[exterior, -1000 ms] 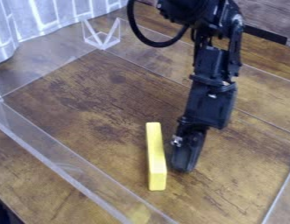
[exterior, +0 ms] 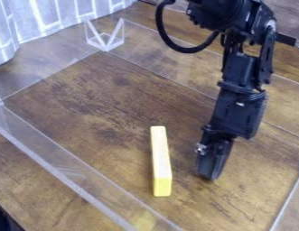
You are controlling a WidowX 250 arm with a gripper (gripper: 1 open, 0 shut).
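Observation:
A yellow rectangular block (exterior: 162,161) lies lengthwise on the wooden floor of the enclosure, below the centre of the camera view. My black gripper (exterior: 210,167) is low over the wood just to the right of the block, apart from it, with its fingers shut and nothing visible between them.
Clear plastic walls and strips (exterior: 67,167) edge the wooden surface (exterior: 91,108). A small clear bracket (exterior: 106,38) stands at the top left beside a white curtain (exterior: 22,27). The wood left of the block is clear.
My gripper and arm have moved right, away from the yellow block, widening the space between them. The block has not visibly moved.

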